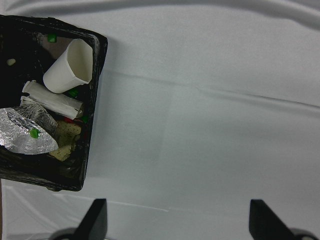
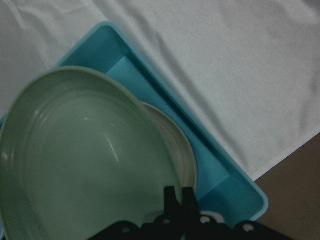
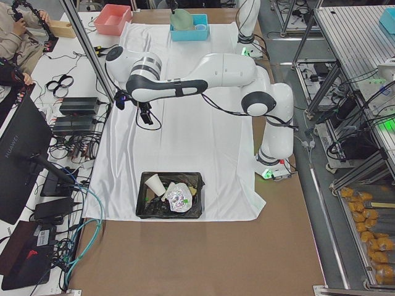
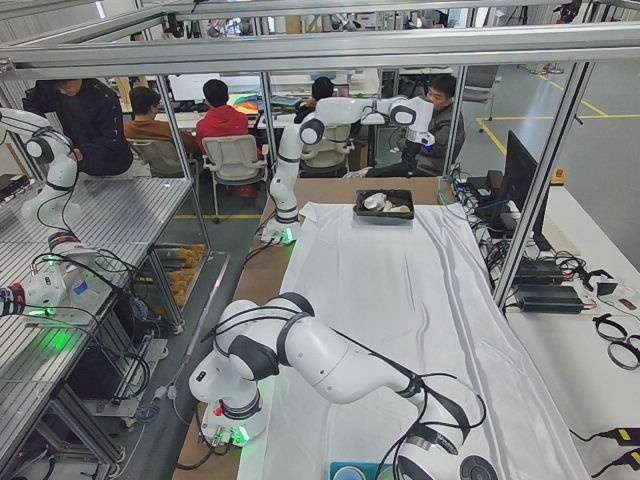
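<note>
My right gripper is shut on the rim of a green plate [image 2: 80, 150], holding it over a blue basket [image 2: 225, 190] with a pale dish [image 2: 177, 142] inside. In the camera left view the plate [image 3: 182, 20] is at the back, over that basket [image 3: 189, 36]. My left gripper hangs open above the white cloth [image 1: 200, 125], beside a black bin [image 1: 65, 175] holding a paper cup [image 1: 65, 67], crumpled foil [image 1: 22, 135] and other scraps.
A pink basket [image 3: 112, 18] stands on the side table at back left. A metal post and a monitor [image 3: 21, 160] line the left side. The middle of the cloth is clear. Brown bare table [image 3: 197, 259] lies at the near end.
</note>
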